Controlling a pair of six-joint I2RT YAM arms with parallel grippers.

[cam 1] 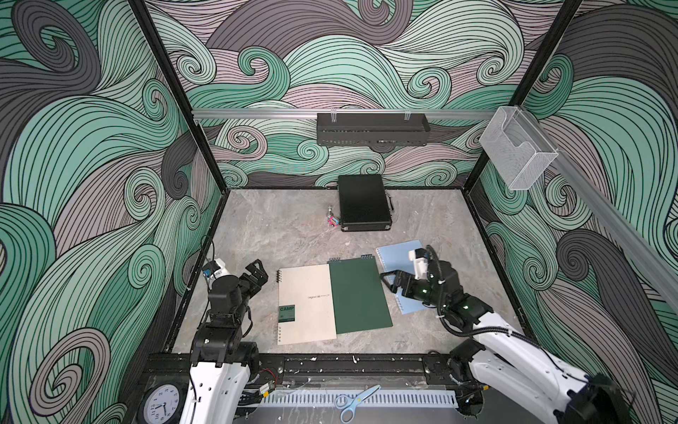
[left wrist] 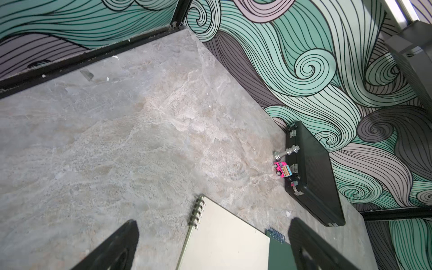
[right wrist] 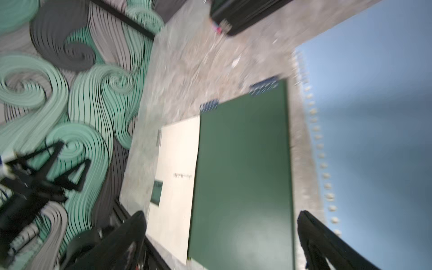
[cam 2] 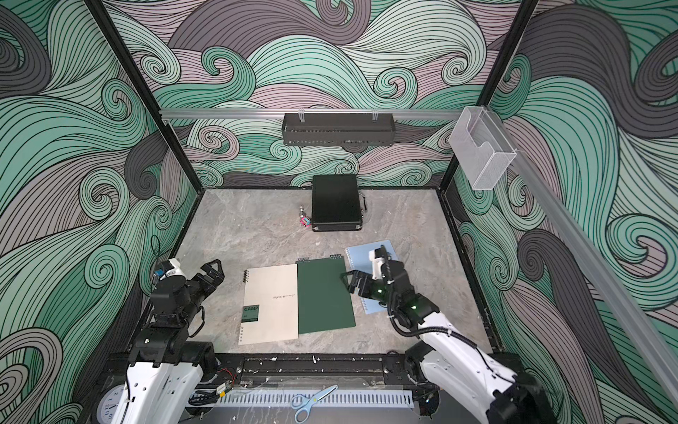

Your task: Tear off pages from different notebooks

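Observation:
Three spiral notebooks lie closed on the table. The cream notebook [cam 1: 308, 300], with a green "CAMP" label near its lower left, lies leftmost. Against its right side is the dark green notebook [cam 1: 361, 296], its rings along the far edge. Farthest right is the light blue notebook [cam 1: 400, 254], partly covered by my right arm in both top views. My right gripper [cam 1: 390, 281] hovers over its left part, open and empty. To the left of the cream notebook, my left gripper [cam 1: 260, 272] stays raised and open, nothing between its fingers.
A black case [cam 1: 364, 201] stands at the back, with a small pink toy [cam 1: 333, 221] beside it. The table's left back area is bare. Blue scissors [cam 1: 356, 402] lie beyond the front edge. A mesh basket [cam 1: 517, 148] hangs on the right rail.

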